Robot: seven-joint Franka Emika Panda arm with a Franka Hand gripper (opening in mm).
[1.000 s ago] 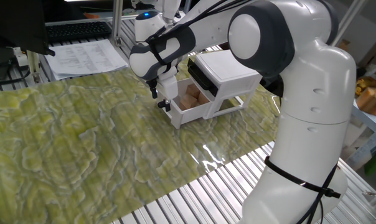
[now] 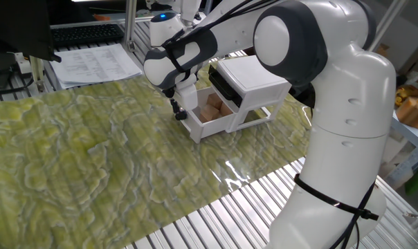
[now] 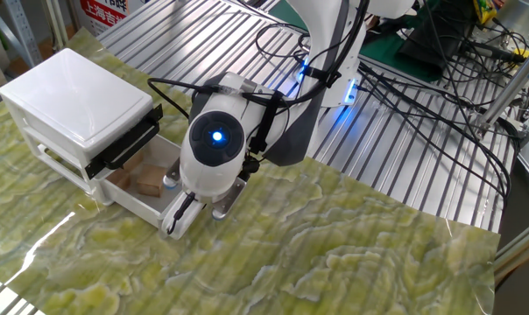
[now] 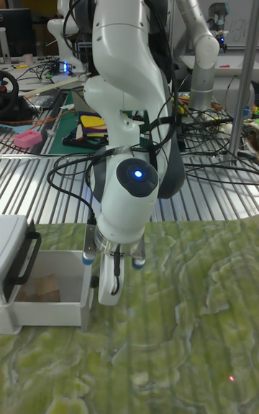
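A white drawer unit stands on the green marbled sheet, its lower drawer pulled out. Several brown blocks lie inside that drawer. My gripper points down at the drawer's front end, with its two blue-tipped fingers wide apart. In exterior view 2 one fingertip shows over the drawer's inside, while the other finger is outside, over the sheet. Nothing shows held between them. A small dark knob is on the drawer's front. Whether a finger touches the drawer front cannot be told.
A black handle juts from the upper part of the unit, close to my hand. Papers and a keyboard lie beyond the sheet. Much of the green sheet beside the drawer is bare.
The dark part beside my hand sits slightly differently near the drawer knob. The arm, drawer and blocks look otherwise unmoved.
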